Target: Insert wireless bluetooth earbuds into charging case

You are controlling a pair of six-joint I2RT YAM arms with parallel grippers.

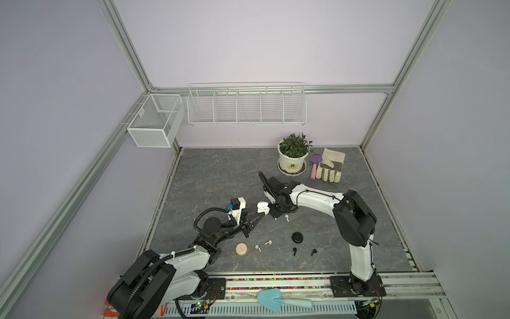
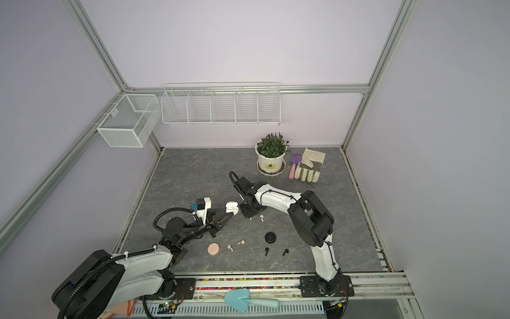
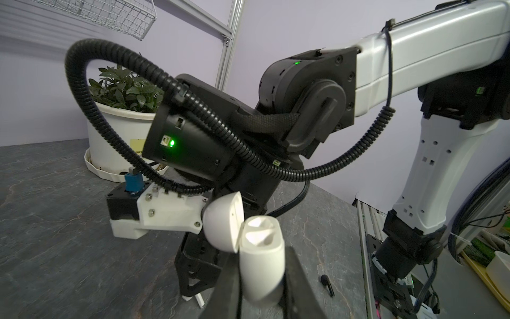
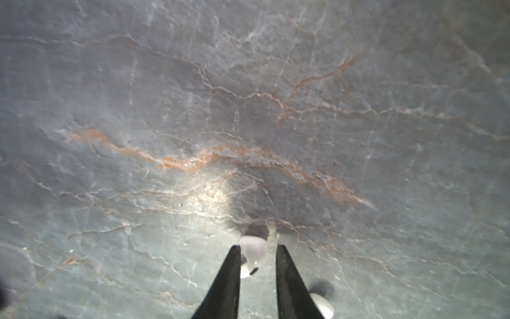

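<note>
My left gripper is shut on the body of the white charging case [image 3: 261,257], holding it upright above the table with its lid open to the side and its earbud slots facing up. The fingers of my right gripper, pointing down at the table, stand a little apart. Between their tips shows a white earbud [image 4: 254,248], close to the left finger and with a thin gap beside the right one; whether it is gripped cannot be told. A second white earbud [image 4: 321,306] lies on the table to the right, also seen as the white earbud [image 1: 287,217] from above.
A pink round case [image 1: 241,248] with two pink earbuds lies at the front, and a black round case [image 1: 297,237] with two black earbuds to its right. A potted plant [image 1: 292,159] and gloves [image 1: 330,166] stand farther back.
</note>
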